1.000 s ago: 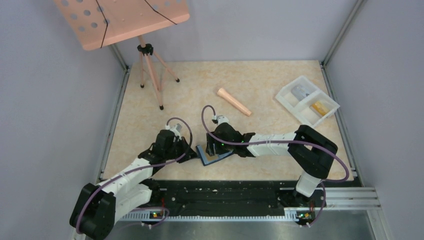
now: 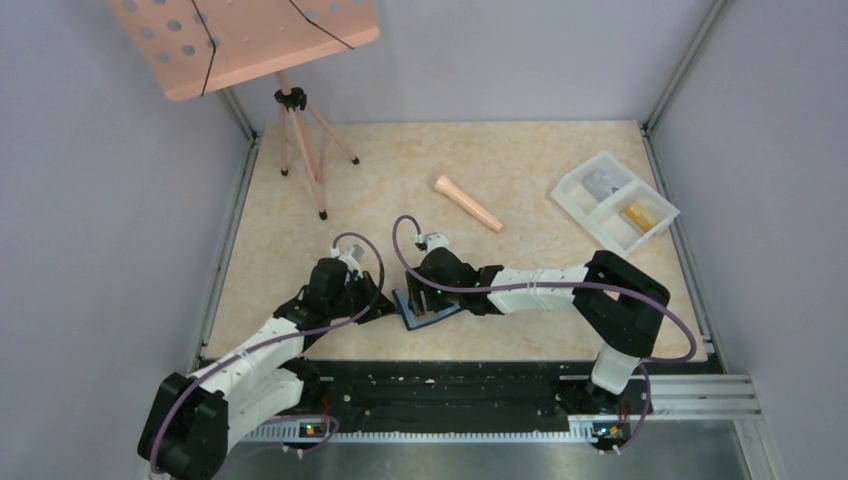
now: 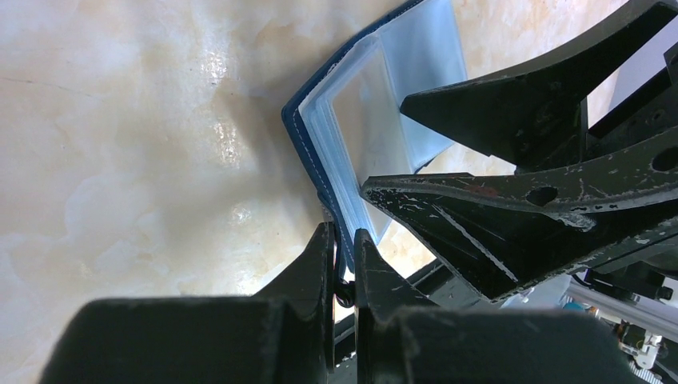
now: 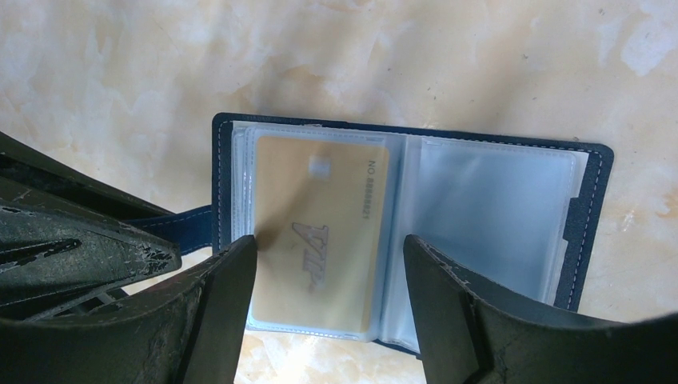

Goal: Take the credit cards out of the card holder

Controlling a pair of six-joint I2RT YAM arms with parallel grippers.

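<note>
The open card holder lies at the front centre of the table, dark blue with clear sleeves. A gold card sits in its left sleeve in the right wrist view; the other sleeve looks empty. My left gripper is shut on the holder's dark edge or strap. My right gripper hangs open over the holder, a fingertip at each side of the card sleeve, with nothing held between them.
A divided white tray stands at the back right, a pale cylinder at the back middle, and a pink stand at the back left.
My right gripper has shifted slightly left over the holder since one second ago. The left arm and holder look almost unchanged.
</note>
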